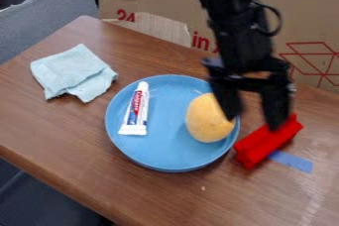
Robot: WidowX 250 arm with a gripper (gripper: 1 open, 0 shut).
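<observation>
The black gripper (255, 99) is open and blurred, hanging over the right side of the blue plate (157, 151) and the red object (268, 147). A yellow round object (207, 123) sits on the plate's right part, partly below the gripper. A white toothpaste tube (135, 109) lies on the plate's left part. The red object lies on the wooden table right of the plate, on or beside a blue strip (291, 162).
A folded pale blue cloth (63, 69) lies at the left of the table (66, 131). A cardboard box (146, 2) stands behind. The table's front left is clear.
</observation>
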